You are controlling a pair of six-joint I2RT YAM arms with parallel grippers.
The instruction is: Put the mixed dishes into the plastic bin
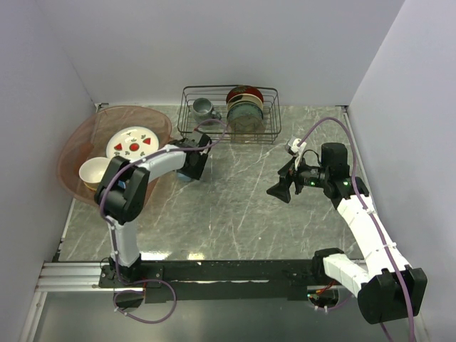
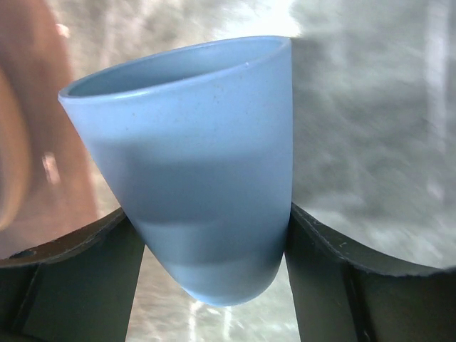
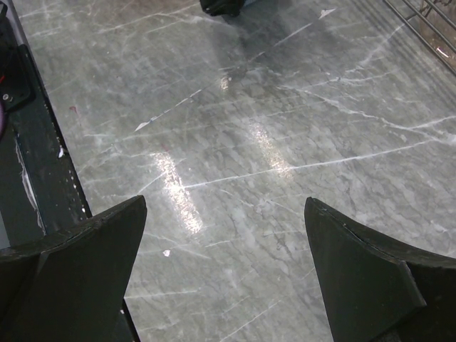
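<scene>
A light blue cup (image 2: 199, 157) sits between the fingers of my left gripper, which is shut on it. Its open mouth tilts away in the left wrist view; from the top only a bit of blue (image 1: 185, 177) shows under my left gripper (image 1: 187, 171). Just to the left is the brownish plastic bin (image 1: 162, 128), holding a white plate with red fruit designs (image 1: 133, 144) and a white bowl (image 1: 95, 169). My right gripper (image 1: 276, 191) hangs over the right of the counter, open and empty; in its own wrist view the fingers (image 3: 363, 274) stand wide apart.
A wire dish rack (image 1: 278, 114) stands at the back with a grey-green mug (image 1: 204, 110) and several upright plates (image 1: 245, 117). The marble counter (image 1: 235, 206) is clear in the middle. Walls close in on both sides.
</scene>
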